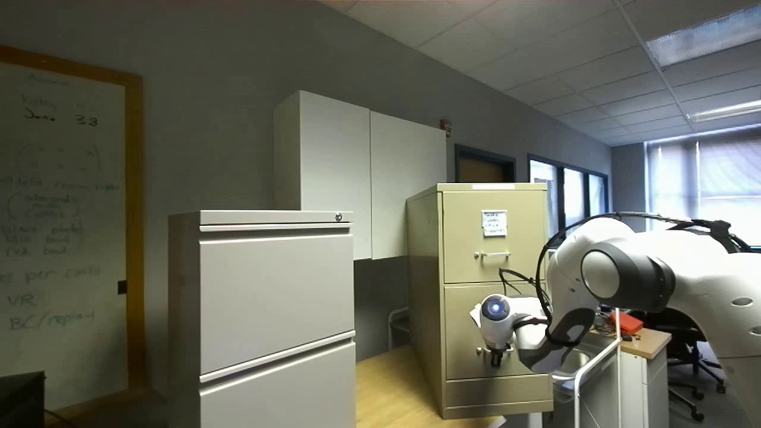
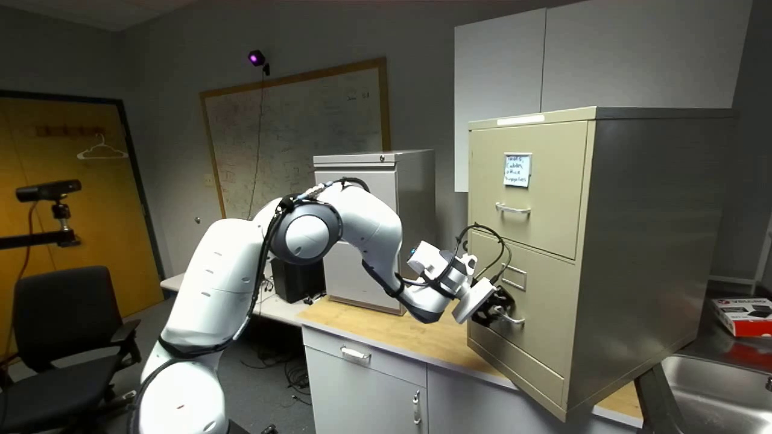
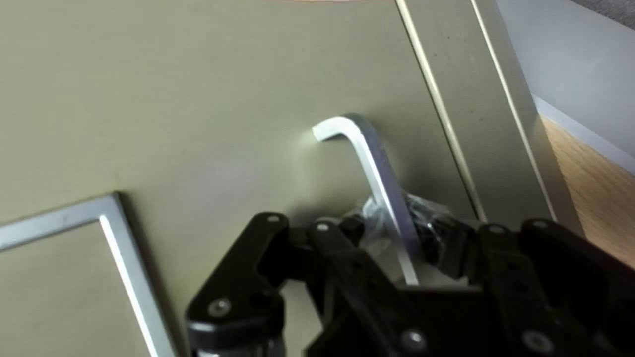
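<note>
A beige filing cabinet (image 2: 532,296) stands on the wooden counter, both its drawers flush with the front. My gripper is at the lower drawer, its black fingers on either side of the silver bar handle (image 3: 381,172) and shut on it. Clear, crinkled plastic or tape shows around the fingertips (image 3: 453,250). The handle's lower stretch runs down behind the gripper's body in the wrist view. Exterior view 2 has the gripper (image 2: 502,312) against the cabinet front, with the handle's end (image 2: 515,320) sticking out beside it.
An empty label frame (image 3: 128,267) sits on the drawer face near the gripper. The upper drawer has its own handle (image 2: 512,209) and a paper label (image 2: 517,170). A grey cabinet (image 1: 278,299) stands apart on the counter, and a sink (image 2: 713,390) lies to the right in exterior view 2.
</note>
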